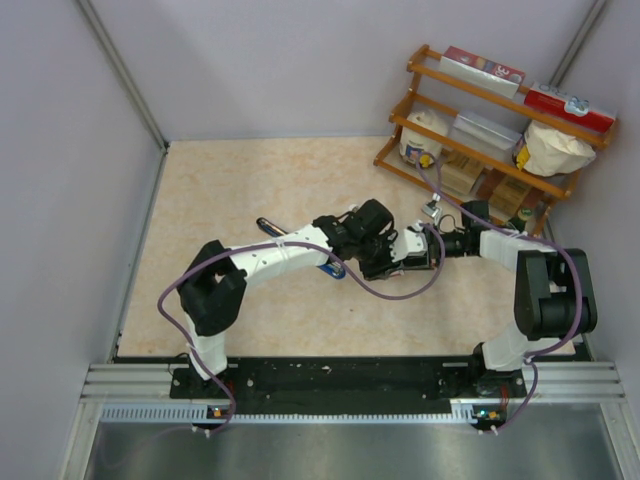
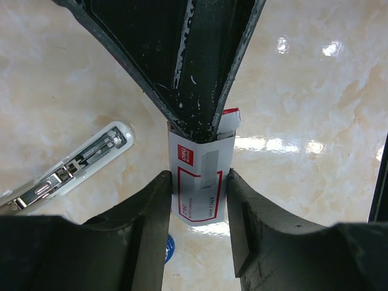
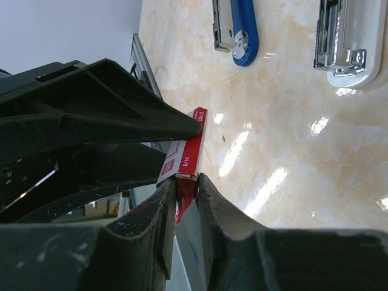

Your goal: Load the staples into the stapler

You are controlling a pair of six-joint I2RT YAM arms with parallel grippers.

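Note:
My left gripper is shut on a small white and red staple box, held above the table. At the box's end, my right gripper has its fingers close together around a red flap; whether they pinch it is unclear. From the left wrist view, the right fingers reach into the box's top beside a raised flap. A white stapler part with a metal channel lies on the table. A blue stapler part lies near it, partly under my left arm in the top view.
The wooden rack with boxes and tubs stands at the back right. Bare tabletop lies in front of the grippers and at the far left.

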